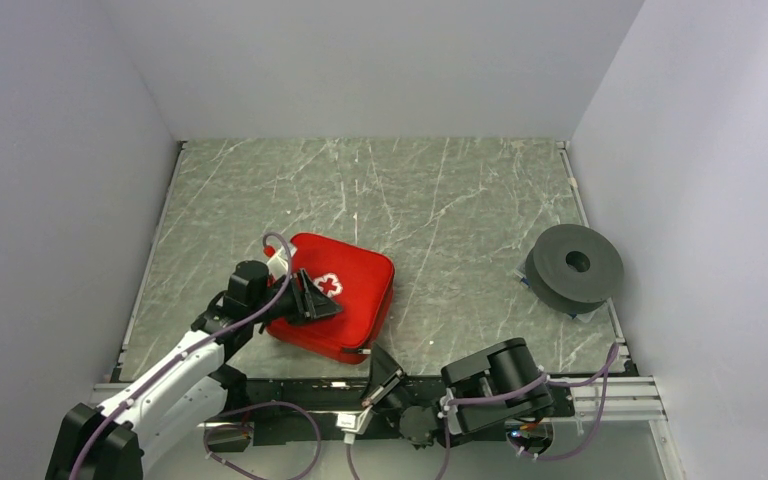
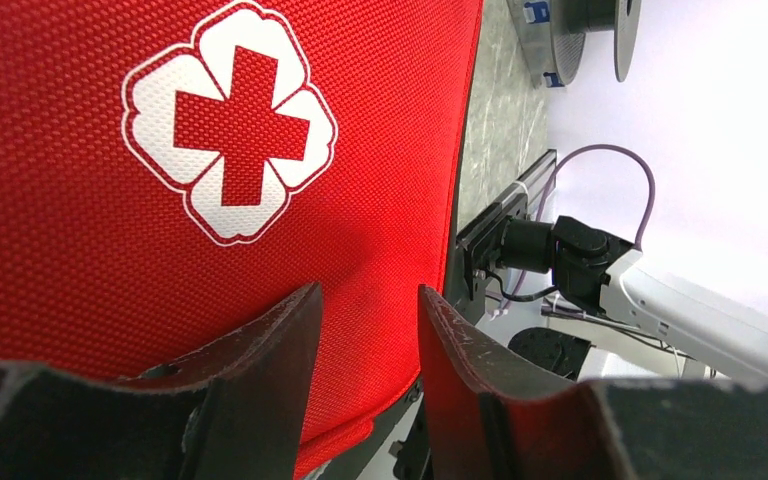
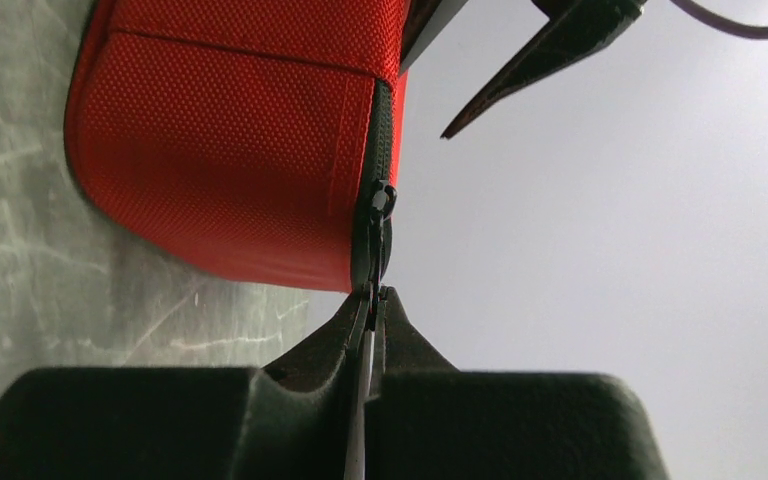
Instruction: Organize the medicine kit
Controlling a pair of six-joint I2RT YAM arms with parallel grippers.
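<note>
The red medicine kit (image 1: pixel 357 270) is closed and lies on the table with its white cross emblem (image 2: pixel 228 125) facing up. Over the kit's front-left part, my left gripper (image 1: pixel 326 302) stands partly open. In the left wrist view red fabric, the kit's edge and the dark rail beyond it show in the gap between its fingers. At the kit's front corner, my right gripper is shut on the dark zipper pull (image 3: pixel 378 225). The zipper (image 3: pixel 381 130) runs along the kit's edge, with no opened gap showing there.
A dark grey spool (image 1: pixel 574 268) stands by the right wall. The back and middle of the marble-patterned table (image 1: pixel 450 210) are clear. A metal rail with dark parts (image 1: pixel 620 393) runs along the front edge.
</note>
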